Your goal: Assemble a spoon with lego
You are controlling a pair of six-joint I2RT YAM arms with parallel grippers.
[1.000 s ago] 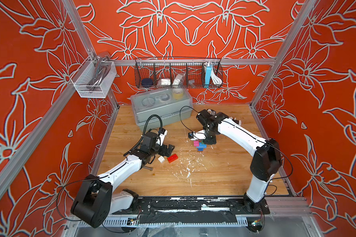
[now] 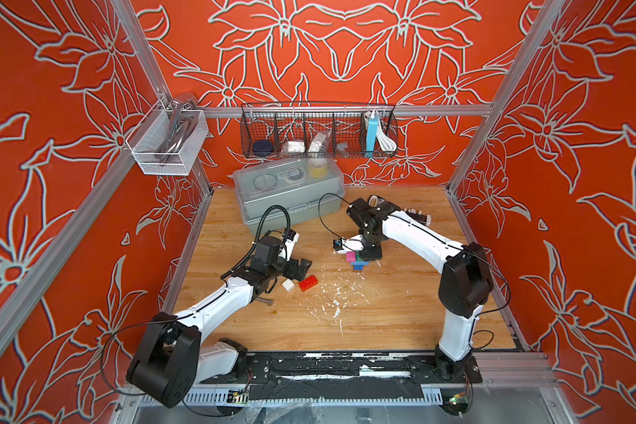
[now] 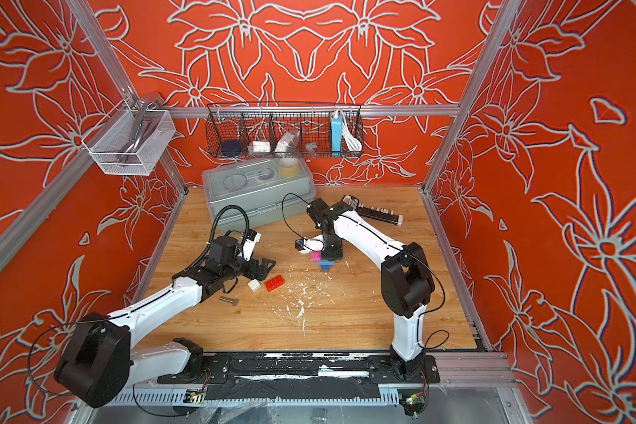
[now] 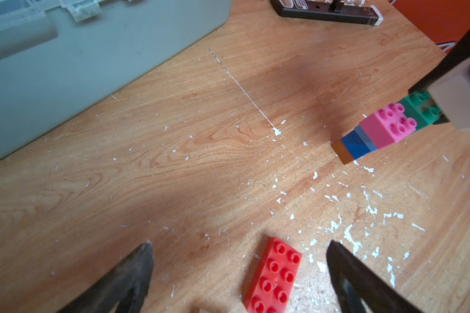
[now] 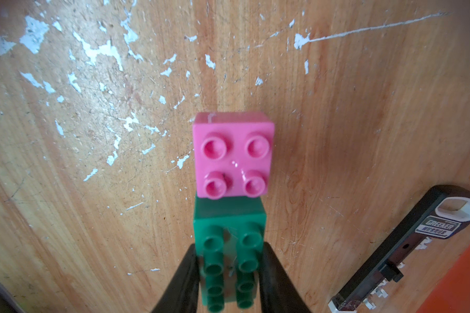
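Note:
My right gripper is shut on the sides of a long green brick (image 5: 229,214). A pink brick (image 5: 234,156) sits against the green one's end, its studs facing up. Blue bricks (image 4: 356,143) show at the lower side of this group in the left wrist view. From these views I cannot tell how tightly the pieces are joined. To the left, my left gripper (image 2: 306,270) stands open with nothing between its fingers. Near it a red brick (image 4: 273,276) lies on the table, studs up, and a small white brick (image 2: 288,284) lies beside it.
A grey lidded case (image 2: 289,185) occupies the back left. At the back right rests a black bar-shaped tool (image 5: 402,255). A bolt (image 2: 265,301) lies near the left arm. The front middle of the wooden table (image 2: 360,318) is clear.
My right gripper has shifted slightly left over the coloured bricks; the green brick and black fingers now cover more of the blue studs. The left arm and the red brick have stayed put.

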